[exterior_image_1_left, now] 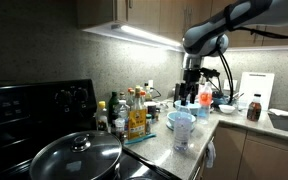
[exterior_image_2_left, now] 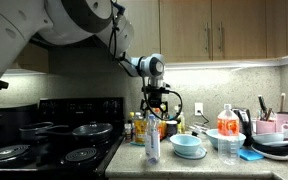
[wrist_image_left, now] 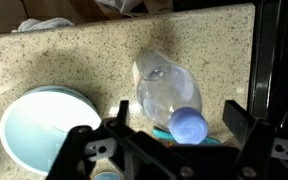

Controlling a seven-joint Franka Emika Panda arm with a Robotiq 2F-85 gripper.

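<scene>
A clear plastic bottle [wrist_image_left: 164, 85] with a blue cap [wrist_image_left: 189, 126] stands on the counter, seen from above in the wrist view. My gripper is open, its two fingers apart on either side of the bottle in that view. The side view shows the bottle [exterior_image_2_left: 152, 138] upright near the counter's front edge, with my gripper [exterior_image_2_left: 155, 108] pointing down at its top. Whether the fingertips are level with the cap or slightly above it, I cannot tell. In the other exterior view, the same bottle [exterior_image_1_left: 182, 130] is below the gripper.
Light blue bowls [exterior_image_2_left: 189, 145] sit beside the bottle. A clear bottle with an orange label [exterior_image_2_left: 228, 135] stands farther right. Several sauce and oil bottles [exterior_image_1_left: 136, 115] crowd the back near the stove, where a large lidded pan [exterior_image_1_left: 76, 158] rests. Bare counter [wrist_image_left: 59, 50] shows along the front edge.
</scene>
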